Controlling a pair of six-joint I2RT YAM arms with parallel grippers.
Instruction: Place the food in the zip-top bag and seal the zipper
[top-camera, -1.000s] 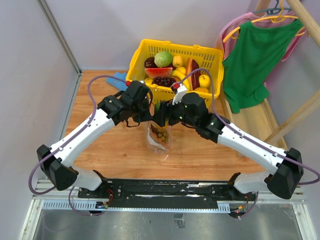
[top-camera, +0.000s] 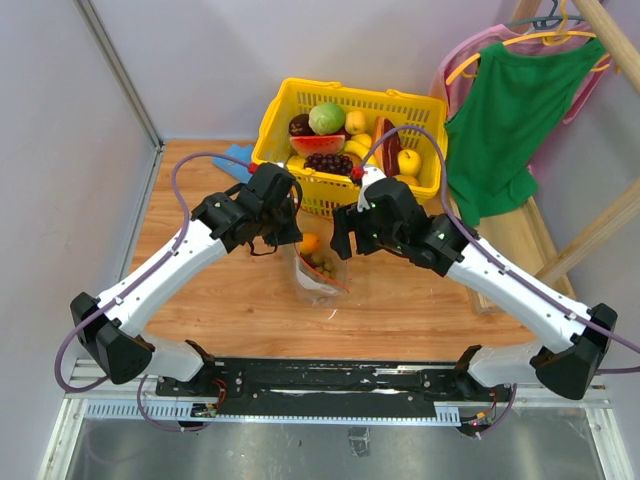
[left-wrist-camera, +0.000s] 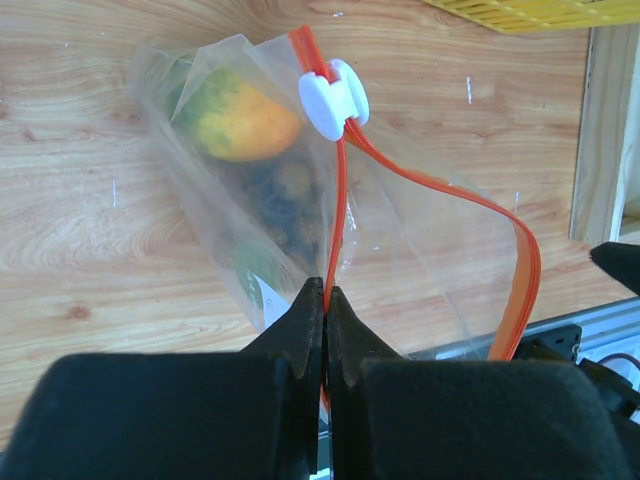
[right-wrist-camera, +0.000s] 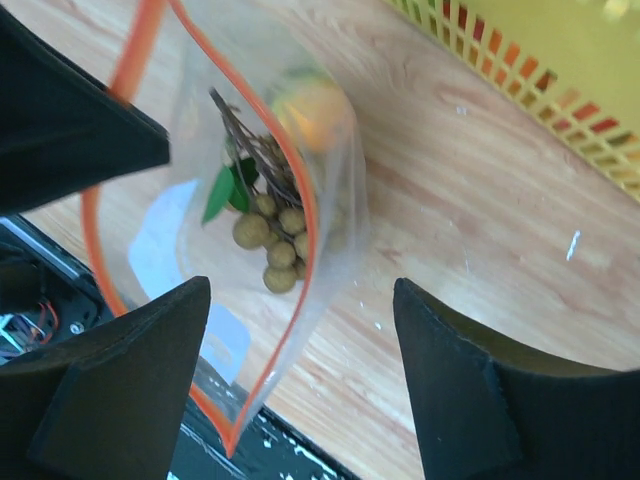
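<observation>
The clear zip top bag (left-wrist-camera: 300, 210) stands with its orange-edged mouth parted. A white zipper slider (left-wrist-camera: 335, 100) sits at one end of the orange strip. My left gripper is shut on the bag's orange rim, which runs down between its fingertips. Inside the bag lie a yellow-green mango (left-wrist-camera: 245, 125) and a bunch of round brown fruit (right-wrist-camera: 280, 240) with stems and a green leaf. Over the bag's mouth, my right gripper has its fingers apart, with no food held between them.
Behind the bag, a yellow basket (top-camera: 270, 125) holds several fruits and vegetables. A blue cloth (top-camera: 235, 160) lies to its left. Hanging clothes (top-camera: 510, 130) and a wooden rack stand at the right. Table to the bag's left and right is bare.
The mango, earlier at my right gripper, is now in the bag. The right gripper has shifted right, off the bag's middle. My left arm has hardly moved.
</observation>
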